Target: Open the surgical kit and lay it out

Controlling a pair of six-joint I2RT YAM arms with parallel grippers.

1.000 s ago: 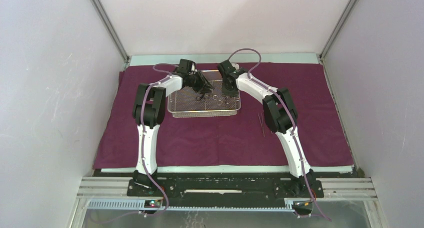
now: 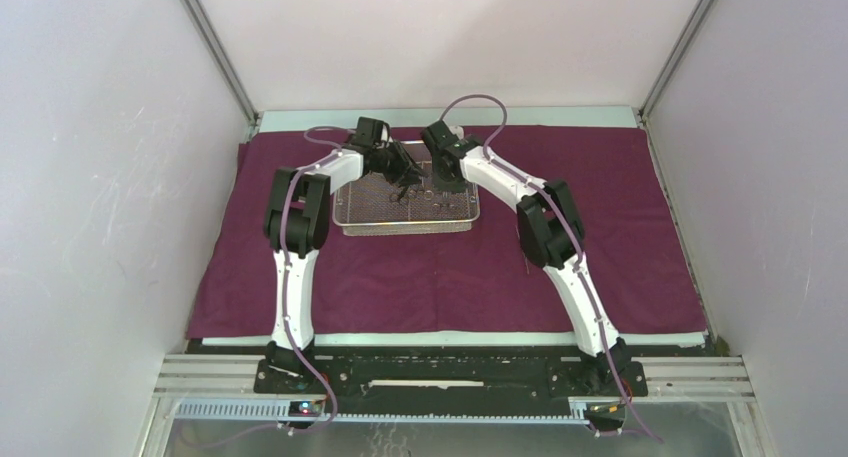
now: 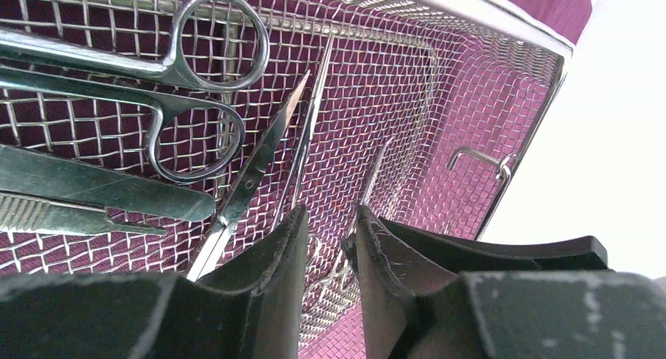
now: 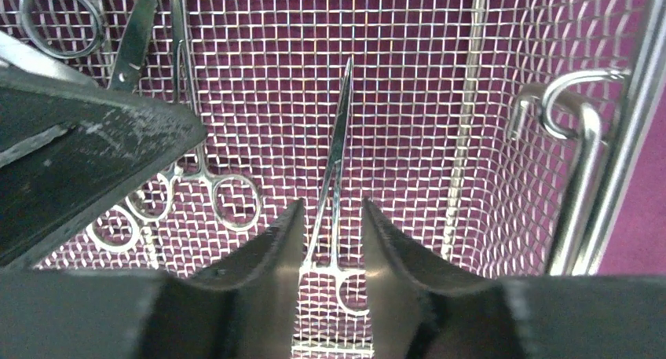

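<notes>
The wire mesh tray (image 2: 405, 229) lies uncovered on the maroon cloth with metal instruments inside. In the left wrist view are large-ringed scissors (image 3: 86, 51), flat tweezers (image 3: 102, 181) and a slim blade-like instrument (image 3: 259, 163). My left gripper is part open over the tray, nothing visibly held between its fingers. Beside it, my right gripper is also part open. A slim ring-handled instrument (image 4: 339, 139) shows through the gap between its fingers; whether they touch it, I cannot tell. More ring-handled scissors (image 4: 236, 202) lie to its left.
At the tray's right end is a metal wire handle (image 4: 589, 139). My left gripper's dark body fills the left of the right wrist view, close by. Thin instruments (image 2: 527, 264) lie on the cloth near the right arm. Wide cloth (image 2: 440, 287) stretches clear in front.
The tray sits very slightly farther left. The left arm looks still.
</notes>
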